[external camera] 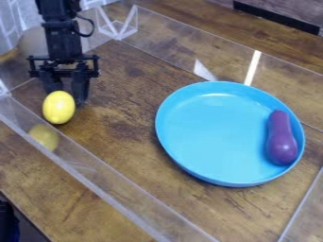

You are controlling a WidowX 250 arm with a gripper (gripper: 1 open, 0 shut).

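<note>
A yellow oval object (59, 107) stands on the wooden table at the left, by the clear plastic barrier. My black gripper (63, 77) is just above and behind it; whether its fingers touch the object or how far apart they are is hard to tell. A blue plate (202, 128) lies on the right, with a purple eggplant (282, 139) on its right side.
Clear plastic walls (127, 189) run along the front left and edge the work area. Bare wood lies between the gripper and the plate and toward the back.
</note>
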